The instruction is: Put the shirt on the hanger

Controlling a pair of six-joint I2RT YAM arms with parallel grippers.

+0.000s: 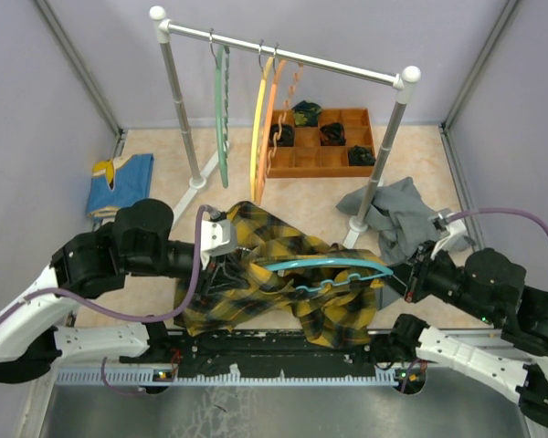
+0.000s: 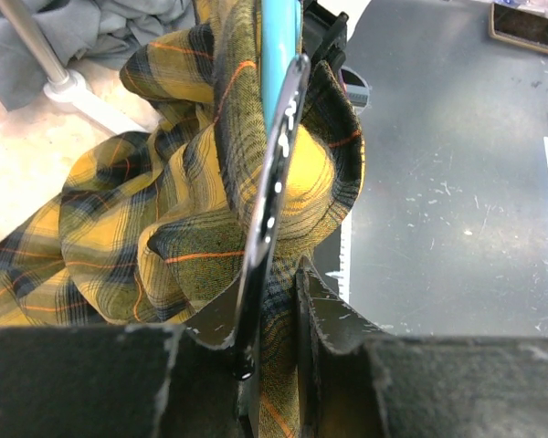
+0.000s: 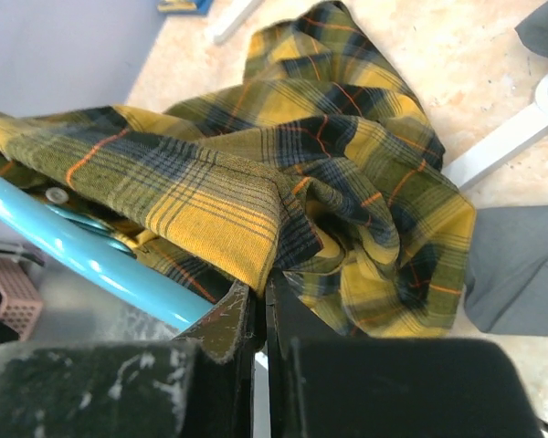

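The yellow and black plaid shirt (image 1: 333,315) lies bunched over the table's front, partly around the light blue hanger (image 1: 333,263). At the shirt's left side is my left gripper (image 1: 228,272). In the left wrist view its fingers (image 2: 333,356) stand apart with plaid cloth in the gap, and a dark shiny strip crosses in front. My right gripper (image 1: 404,277) is at the hanger's right end. The right wrist view shows its fingertips (image 3: 279,306) shut on a pointed fold of the shirt (image 3: 215,196), the blue hanger (image 3: 91,255) running behind them.
Green (image 1: 223,119), yellow (image 1: 258,128) and orange hangers (image 1: 269,132) hang from the rack bar (image 1: 292,57) behind. Grey cloth (image 1: 404,219) lies by the right post, blue cloth (image 1: 121,184) at the left. A wooden box (image 1: 324,144) stands at the back.
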